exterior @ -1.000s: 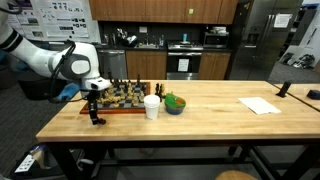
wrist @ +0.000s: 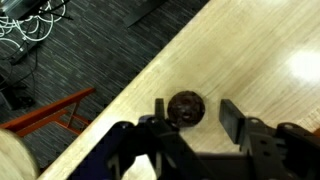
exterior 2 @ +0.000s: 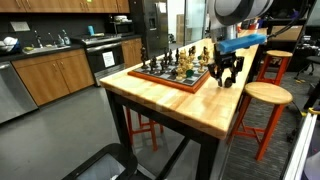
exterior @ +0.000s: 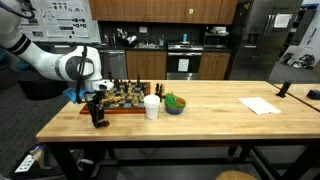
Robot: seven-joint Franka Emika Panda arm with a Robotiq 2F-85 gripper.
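Observation:
A small dark round-topped piece stands near the table edge in the wrist view, between the two fingers of my gripper. The left fingertip is close beside it, and a gap of bare wood shows on the right. My gripper is part open; no firm grip shows. In exterior view 1, the gripper is low at the tabletop, in front of the chessboard. The second exterior view also has the gripper down by the table edge, where the piece blends with the dark fingers.
Several chess pieces stand on the board behind the gripper. A white cup and a bowl with green contents are right of it. Paper lies farther right, with clear table between. Stools stand by the table.
My gripper has come down and slightly right, in exterior view 1, onto the dark piece at the table's front. The piece appears to stay in place.

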